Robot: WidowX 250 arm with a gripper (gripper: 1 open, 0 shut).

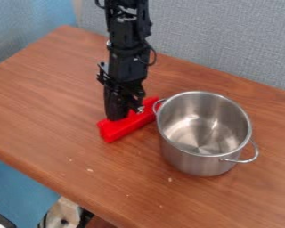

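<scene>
My black gripper (117, 110) reaches down to a red elongated block (124, 127) lying on the wooden table, its fingertips at the block's far side, partly hiding it; whether anything is between the fingers is hard to see. A steel pot (205, 132) with two side handles stands just right of the block.
The table (50, 107) is clear to the left and in front. A grey textured wall (216, 40) runs along the back. Blue surfaces show beyond the table's left side.
</scene>
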